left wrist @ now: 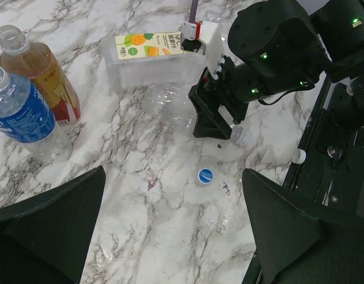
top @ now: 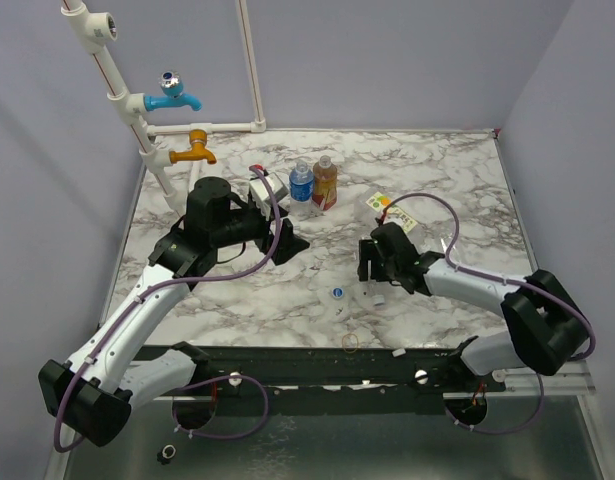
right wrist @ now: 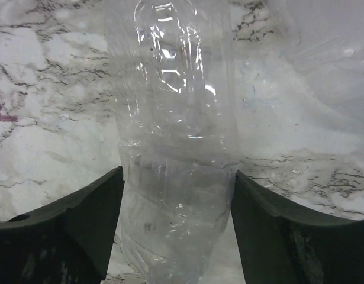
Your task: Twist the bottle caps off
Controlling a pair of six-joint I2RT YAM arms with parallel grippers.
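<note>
A clear, crumpled bottle point(right wrist: 176, 118) lies on its side on the marble table. My right gripper straddles it from above, its two fingertips right up against the bottle's sides; whether they press on it I cannot tell. In the left wrist view the right fingers hide the middle of this bottle point(left wrist: 167, 103), and its neck end point(left wrist: 242, 136) pokes out beyond them. Wide apart, with nothing between, are the fingers of my left gripper. Standing upright are a blue-labelled bottle point(left wrist: 28, 118) and an amber one point(left wrist: 42, 68), both with capless necks.
A loose blue cap point(left wrist: 205, 176) lies on the table, and a white piece point(left wrist: 299, 156) sits by the front edge. A clear container with an orange-fruit label point(left wrist: 149, 47) lies behind the right gripper. Taps point(top: 192, 148) jut out at the back left. The front-left table is clear.
</note>
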